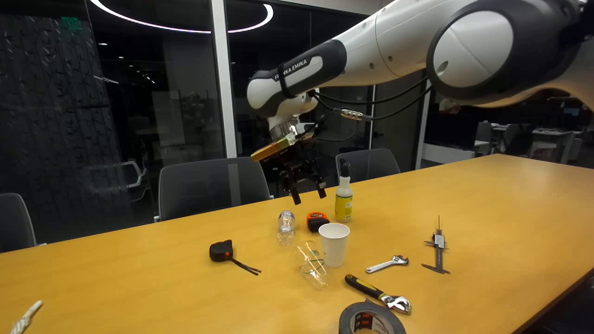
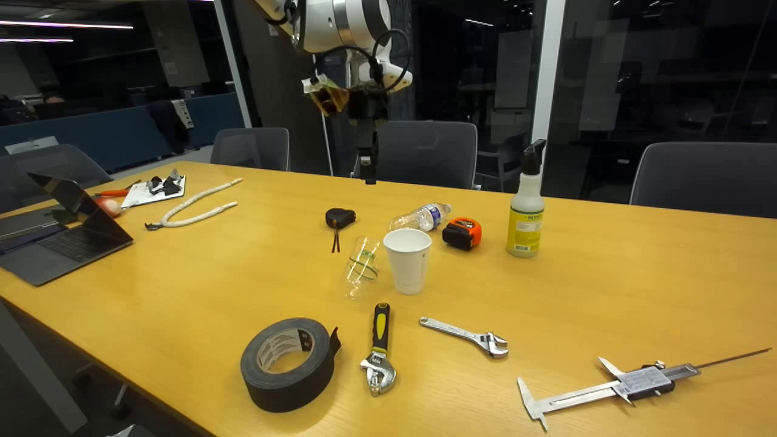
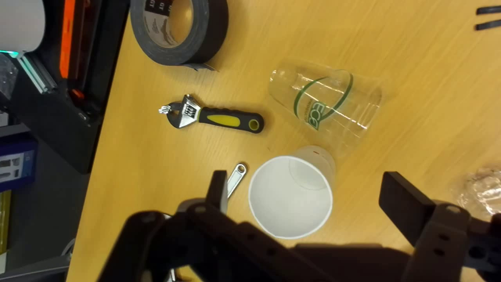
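My gripper (image 1: 309,199) hangs above the far part of the table, open, with nothing between its fingers. In the wrist view a white paper cup (image 3: 291,197) shows below, between the two spread fingertips and well beneath them. The cup (image 2: 408,262) stands upright. Beside it a clear plastic cup (image 3: 324,103) with green print lies on its side. A clear water bottle (image 2: 422,217) lies behind the cups, next to an orange and black tape measure (image 2: 463,233). The black tape measure (image 1: 221,251) rests farther left.
A spray bottle (image 2: 525,211) stands tall at the back. Two adjustable wrenches, one black and yellow (image 2: 380,342) and one silver (image 2: 466,335), a tape roll (image 2: 288,364) and a caliper (image 2: 604,393) lie in front. A laptop (image 2: 73,237) and a rope (image 2: 196,204) lie left.
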